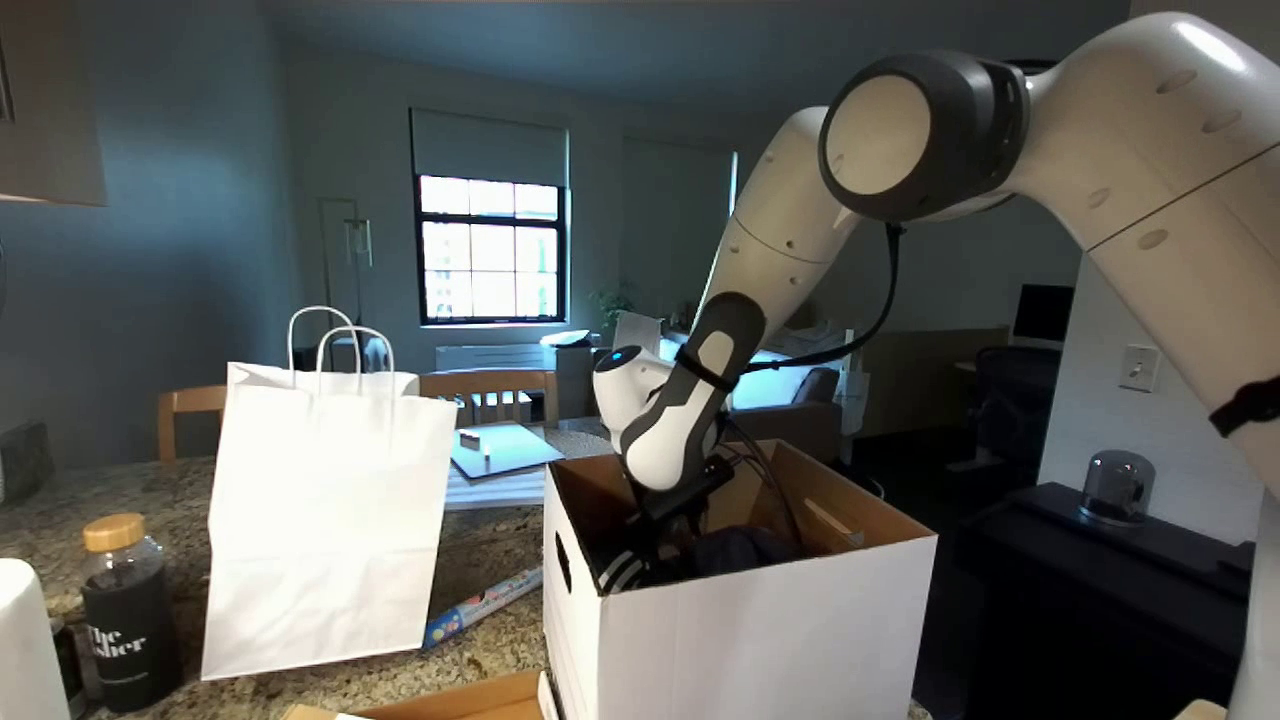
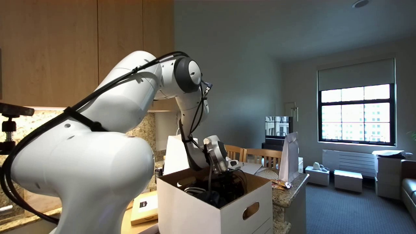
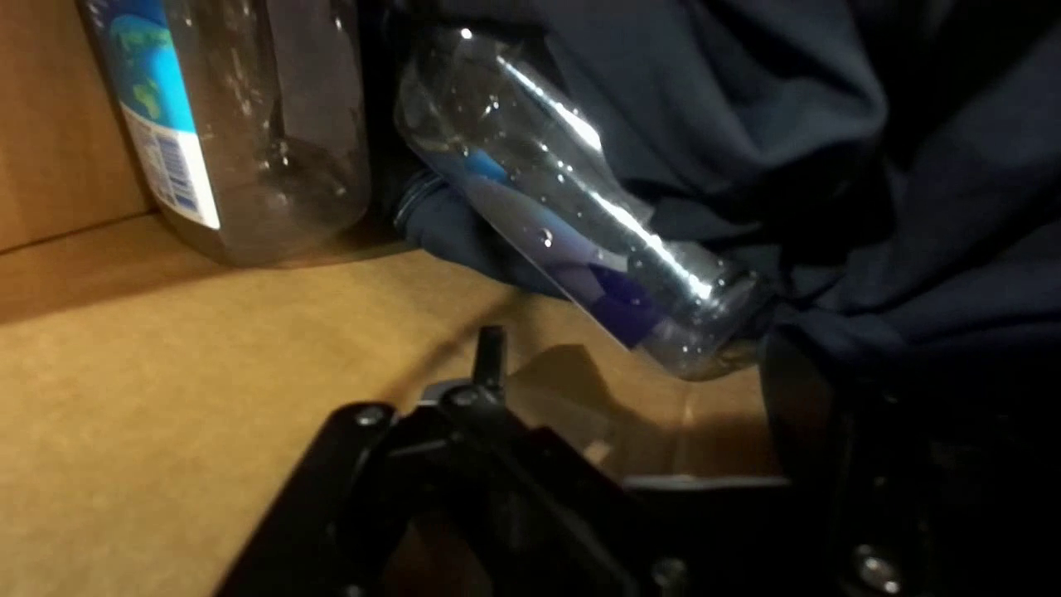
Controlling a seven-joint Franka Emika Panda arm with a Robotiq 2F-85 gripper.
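Observation:
Inside the white cardboard box, my gripper points down with its two dark fingers apart and nothing held between them. Just beyond the fingertips in the wrist view, a clear plastic bottle with a purple and blue label lies slanted against dark navy cloth. Its lower end is close to the right finger; whether they touch is unclear. A second clear bottle, bearing a blue and white label, is at upper left by the box wall. Both exterior views largely hide the fingers.
The box's walls surround the gripper, and the cloth crowds its right side. On the counter are a white paper bag, a wooden-capped bottle and a blue-ended tube. Bare cardboard shows at the wrist view's left.

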